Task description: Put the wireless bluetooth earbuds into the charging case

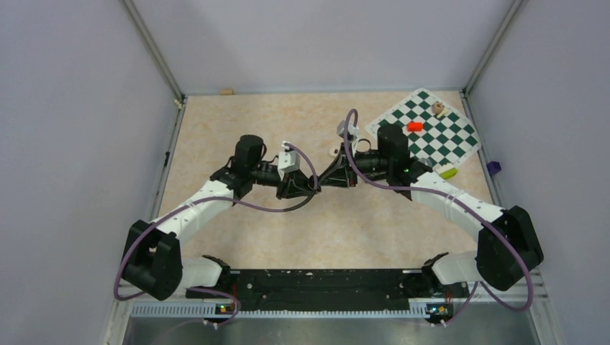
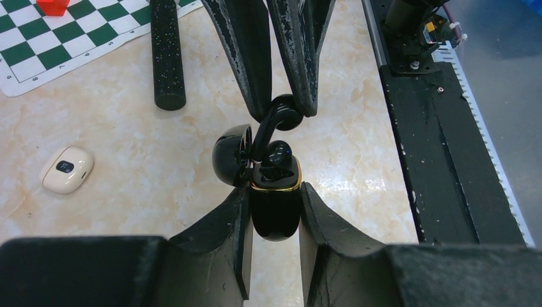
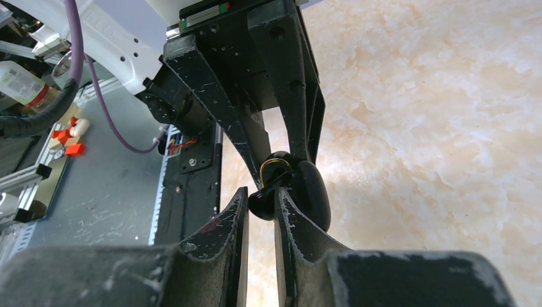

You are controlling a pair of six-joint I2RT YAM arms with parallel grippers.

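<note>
The black charging case (image 2: 276, 214), gold-rimmed, is clamped upright in my left gripper; its lid (image 2: 231, 157) stands open. A rounded black earbud end (image 2: 278, 153) shows in the case's mouth. Just above, a stemmed black earbud (image 2: 267, 133) leans with its stem's lower end at the case's edge. Its head sits at the fingertips (image 2: 309, 105) of my right gripper, which are apart. Whether they touch it is not clear. The right wrist view shows a gap between those fingers, the case (image 3: 281, 169) partly hidden behind them.
A cream earbud case (image 2: 68, 169) lies on the table, near a speckled black bar (image 2: 168, 64). The checkered mat (image 1: 431, 129) carries small objects at the back right. Table space in front of the grippers is clear.
</note>
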